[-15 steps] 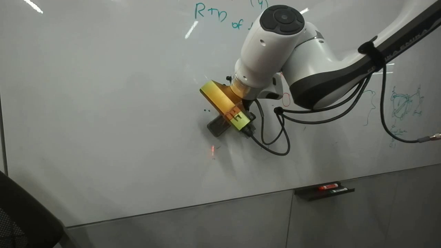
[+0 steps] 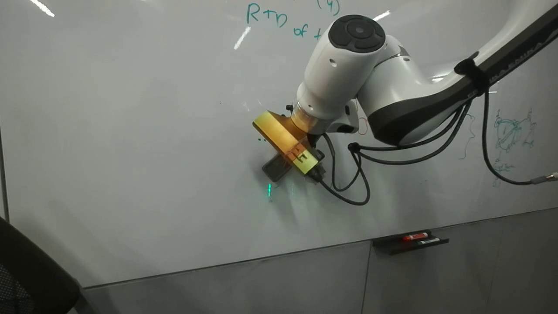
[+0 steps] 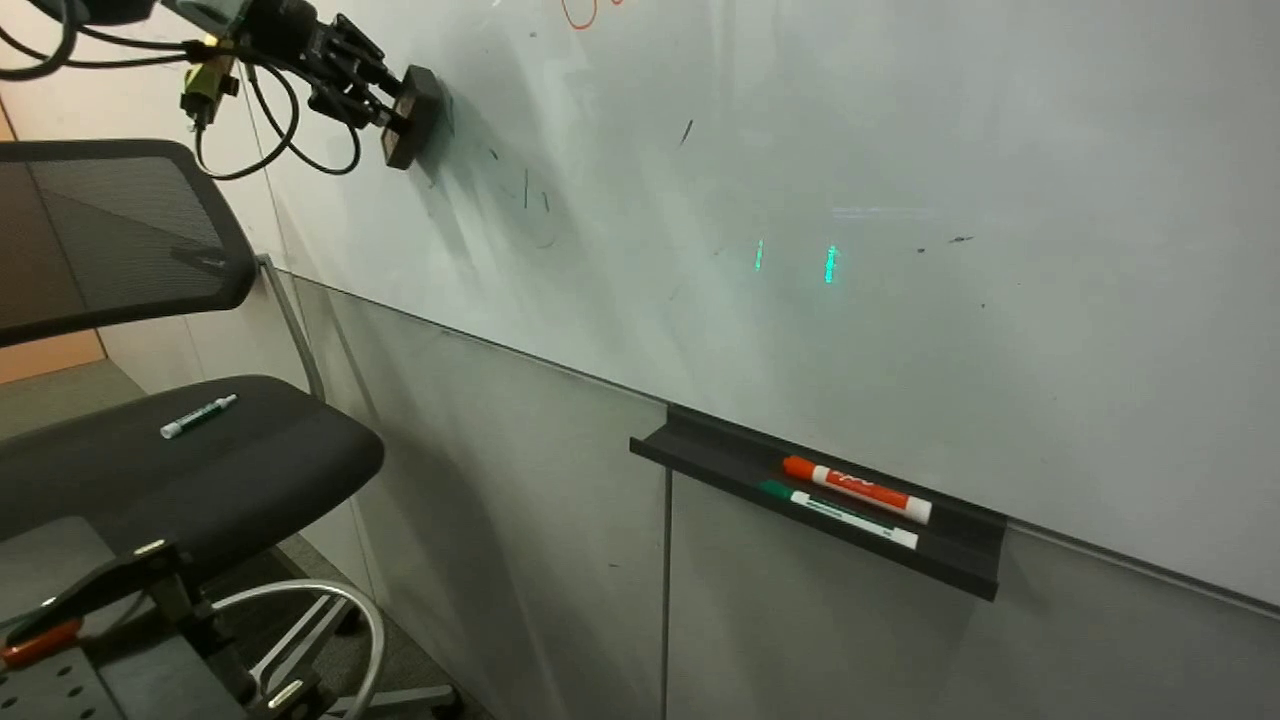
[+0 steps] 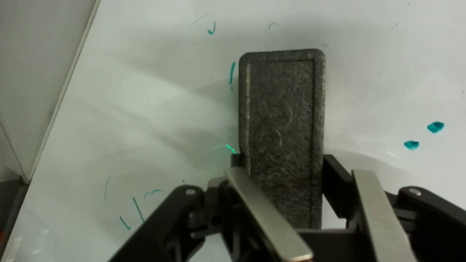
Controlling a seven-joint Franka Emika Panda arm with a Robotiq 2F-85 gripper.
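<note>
In the wrist view a dark grey, felt-like eraser [image 4: 284, 113] stretches away from my gripper, whose fingers are shut on its two long sides. Exterior view 2 shows the eraser [image 3: 416, 118] close against the whiteboard [image 3: 1056, 360]; whether its whole face touches is hard to tell. The yellow-orange mount on my wrist partly covers the eraser [image 2: 277, 167] in exterior view 1. Two teal dots [image 4: 435, 127] lie to the right of the eraser in the wrist view, and short teal strokes [image 4: 138, 209] lie to its left.
A black tray [image 3: 816, 480] below the board holds a red marker [image 3: 858, 486] and a green-capped marker [image 3: 840, 516]. A black chair [image 3: 180, 480] stands near the wall with a marker [image 3: 199, 415] on its seat. Cables hang beside my wrist. The board's left part is clear.
My wrist and the eraser have moved slightly down the board in exterior view 1. The short bright streak below the eraser has turned from red to green. The hold on the eraser looks unchanged.
</note>
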